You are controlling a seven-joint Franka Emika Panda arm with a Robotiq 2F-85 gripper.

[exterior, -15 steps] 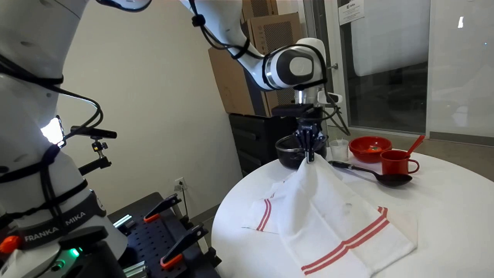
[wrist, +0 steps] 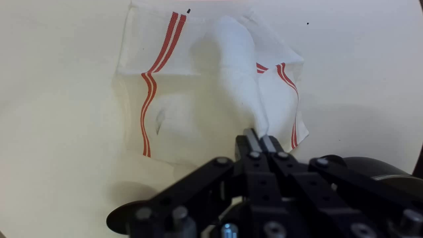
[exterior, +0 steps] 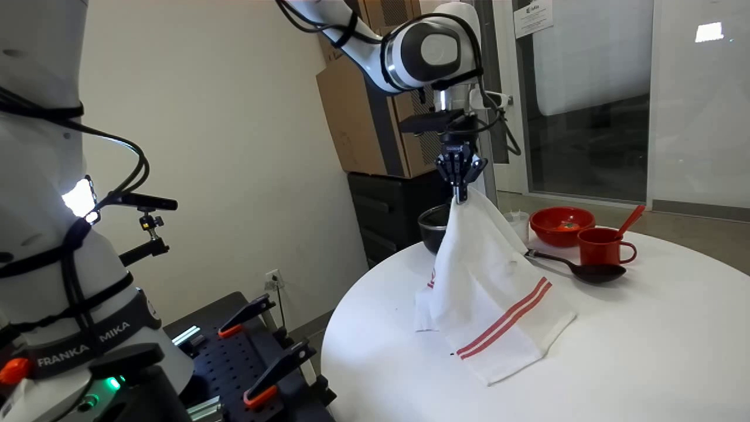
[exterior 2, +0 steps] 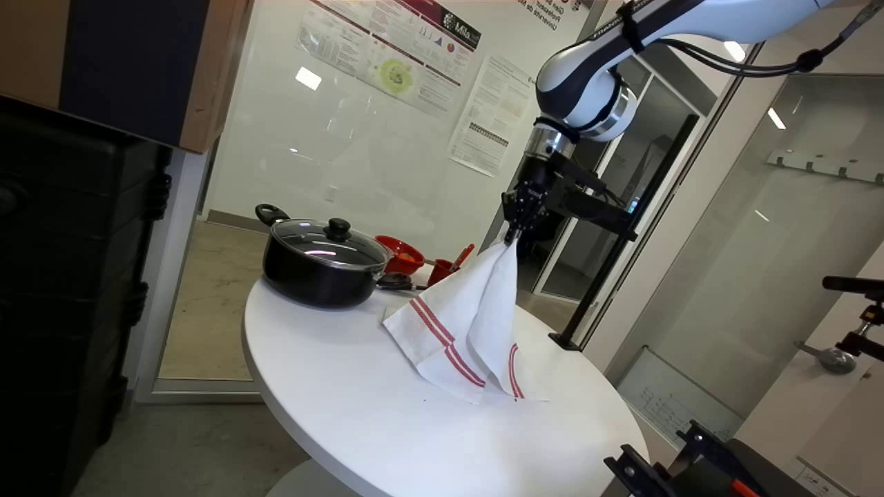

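A white towel with red double stripes (exterior: 485, 281) hangs in a peak from my gripper (exterior: 460, 196), its lower part spread on the round white table (exterior: 654, 337). In the wrist view the gripper is shut, and a fold of the towel (wrist: 238, 75) runs up between its fingertips. Seen from the other side, the towel (exterior 2: 472, 331) drapes from the gripper (exterior 2: 511, 237) in two lobes, with its striped lower edges at the tabletop. Parts of the cloth behind the folds are hidden.
A black lidded pot (exterior 2: 319, 269) stands by the table's edge. Beyond the towel are a red bowl (exterior: 562, 225), a red mug (exterior: 599, 247) holding a red utensil, a black spoon (exterior: 597, 273) and a clear cup (exterior: 518, 225). The table's near right is bare.
My gripper has risen and shifted slightly left, lifting the towel higher. The cloth now covers less of the table, and its near-side and right-hand edges have drawn inward.
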